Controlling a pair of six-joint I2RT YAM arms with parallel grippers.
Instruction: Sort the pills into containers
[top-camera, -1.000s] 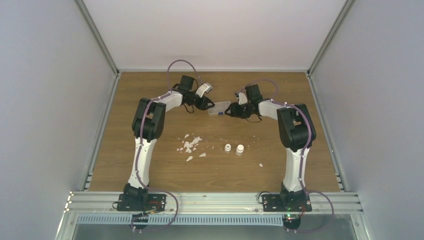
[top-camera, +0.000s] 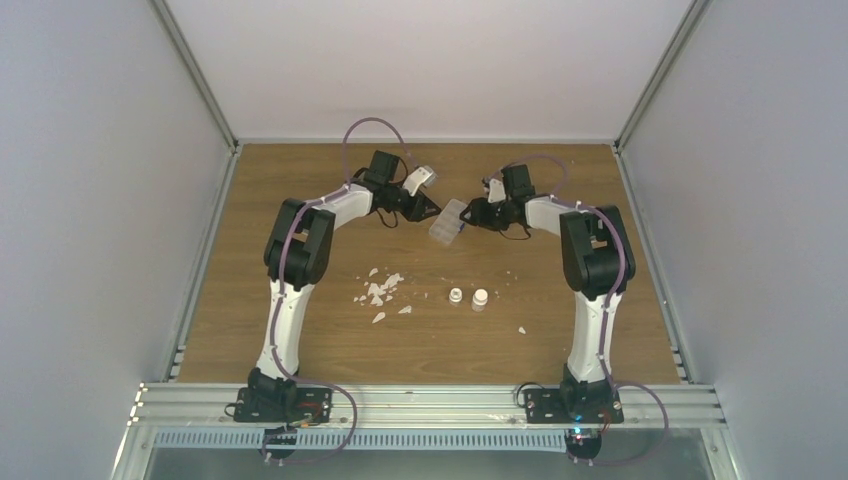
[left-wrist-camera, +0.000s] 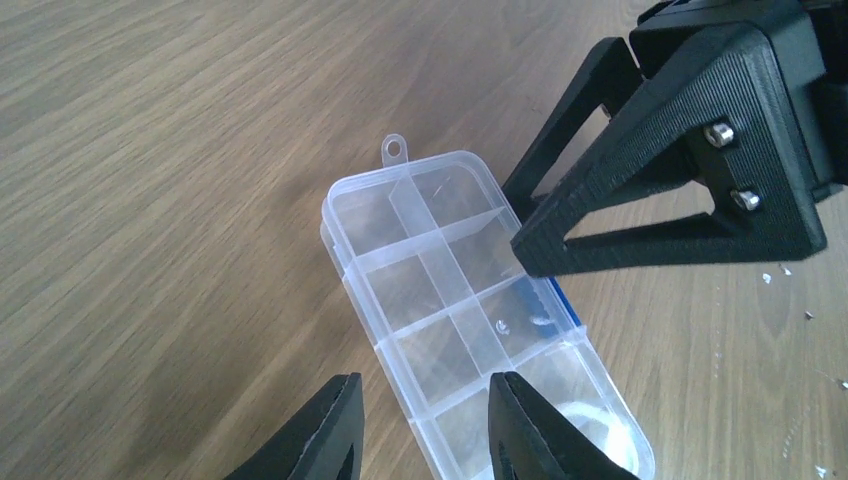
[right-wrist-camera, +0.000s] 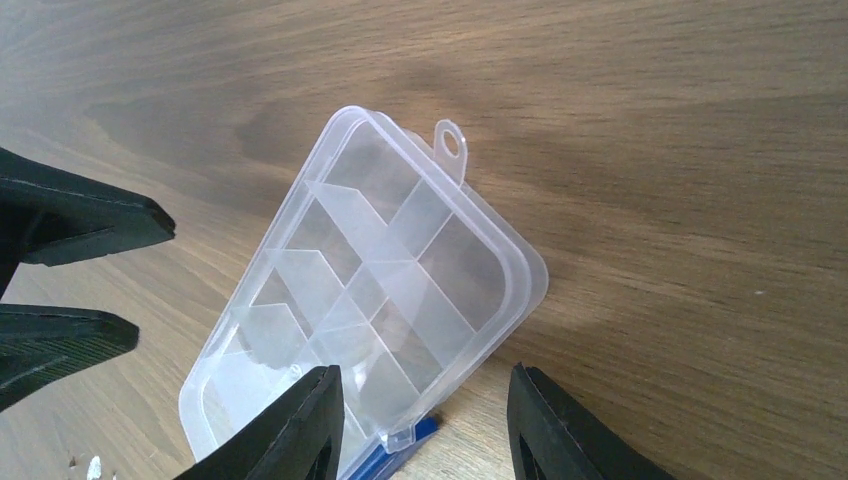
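Observation:
A clear compartment box (top-camera: 444, 232) with a blue latch lies askew on the table between the two arms; its lid looks closed. My left gripper (top-camera: 437, 211) is at its left side, fingers (left-wrist-camera: 342, 425) parted with nothing held between them. On the other side, my right gripper (top-camera: 465, 215) stands open, its fingertips close against the box edge in the left wrist view; whether they touch is unclear. In the right wrist view the box (right-wrist-camera: 330, 260) lies beyond the open fingers (right-wrist-camera: 318, 420). White irregular pieces (top-camera: 378, 290) lie scattered on the table.
Two small white-capped bottles (top-camera: 480, 297) stand at the table's middle front, side by side. One white piece (top-camera: 522, 330) lies apart toward the right. The far table strip and the front left are clear.
The box has turned from lying crosswise to a diagonal slant. My left gripper has moved a little to the right. The right gripper shifted slightly right and away.

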